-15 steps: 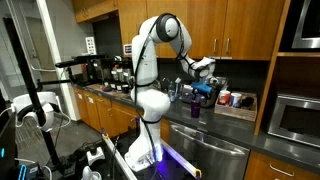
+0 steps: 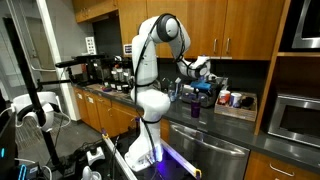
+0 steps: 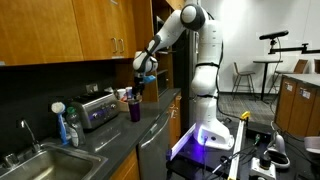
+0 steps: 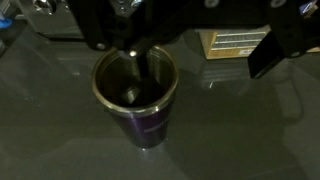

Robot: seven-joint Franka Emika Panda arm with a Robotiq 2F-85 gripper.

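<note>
A dark purple tumbler (image 4: 148, 122) with a shiny metal rim stands upright in the wrist view, its mouth facing up. My gripper is open above it, its two dark fingers wide apart. One finger (image 4: 143, 40) overlaps the tumbler's mouth; whether it dips inside cannot be told. The other stays out to the right, clear of the cup. In exterior view 1 the tumbler (image 2: 195, 109) is on the dark counter just below the gripper. Exterior view 2 shows the tumbler (image 3: 134, 110) near the counter's front edge. Its bottom is too dark to make out.
A wooden rack (image 2: 241, 106) with cups and other items stands against the wall. In exterior view 2, a toaster (image 3: 96, 106), a sink (image 3: 60, 165) and bottles lie along the counter. Bare counter (image 2: 232, 127) stretches to the right of the tumbler. Overhead hang wooden cabinets (image 2: 212, 25).
The arm shifts very slightly at most near the tumbler. The tumbler stays in the same place.
</note>
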